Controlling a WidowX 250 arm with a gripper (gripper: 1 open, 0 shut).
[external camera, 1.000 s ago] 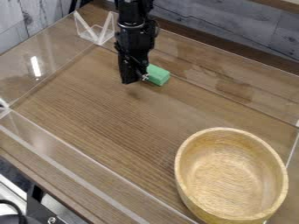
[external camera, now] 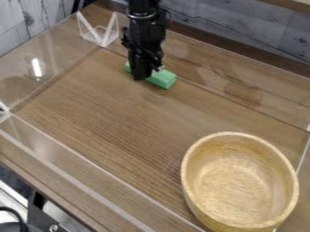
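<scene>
My black gripper (external camera: 144, 67) reaches down from the top of the view to a small green block (external camera: 159, 78) lying on the wooden table. Its fingertips are at the block's upper left part and partly cover it. The fingers look close together; whether anything is between them is hard to see at this size.
A large beige oval tub (external camera: 238, 182) fills the lower right. A clear plastic V-shaped piece (external camera: 97, 30) stands at the upper left near the back edge. The middle and left of the table (external camera: 85, 118) are clear. Dark cables show at the bottom left corner.
The gripper has moved a little to the right, and the green block sits where it was in the view, less hidden by the gripper.
</scene>
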